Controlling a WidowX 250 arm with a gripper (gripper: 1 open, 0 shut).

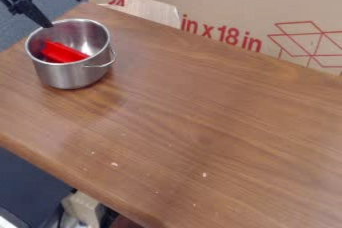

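Observation:
A steel pot (84, 71) with a wire handle sits at the left end of the wooden table, holding a red object (63, 52) lying inside. My black gripper (48, 4) hangs at the top left edge of the view, above and behind the pot, apart from it. Whether its fingers are open or shut is unclear.
The wooden tabletop (214, 142) is clear to the right and in front of the pot. A cardboard panel (241, 7) with red print stands along the back. The table's left edge drops to a dark floor.

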